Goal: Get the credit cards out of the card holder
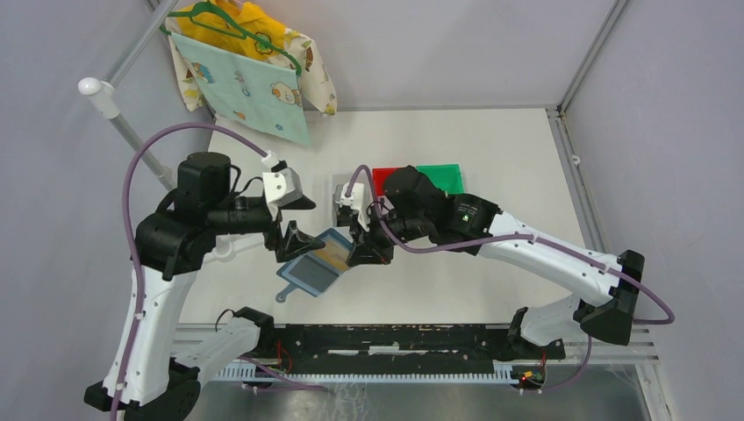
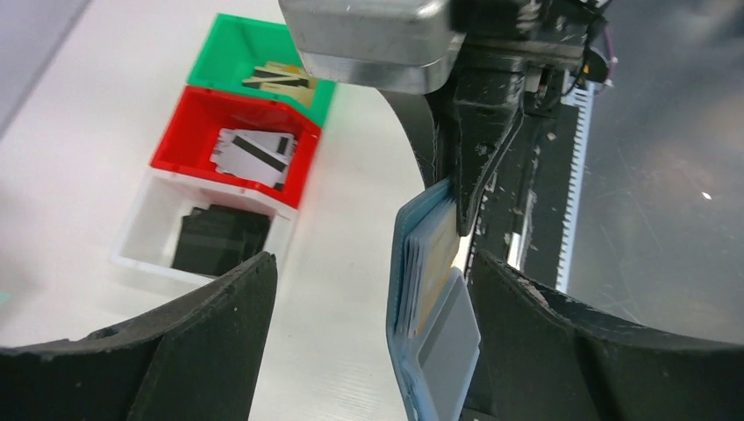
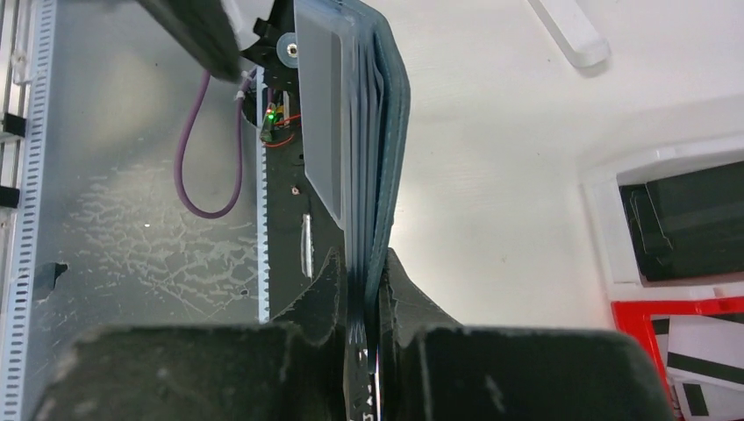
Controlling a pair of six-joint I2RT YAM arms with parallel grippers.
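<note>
The blue card holder [image 1: 311, 274] hangs opened out above the table, with a yellow card [image 1: 332, 253] showing in one clear sleeve and a grey face beside it. My right gripper is shut on the edge of the holder [image 3: 393, 123], which stands up from between its fingers. In the left wrist view the holder [image 2: 405, 263] appears edge-on, its stacked sleeves visible. My left gripper is open, its fingers [image 2: 230, 329] spread on both sides of the holder without visibly gripping it. Some sleeves' contents are hidden.
A white box [image 2: 279, 239] with black cards, a red box [image 2: 300, 167] with white-and-black pieces and a green box [image 2: 323, 103] with cards stand in a row behind the holder. A long white bar [image 3: 570, 35] lies on the table. The front table area is clear.
</note>
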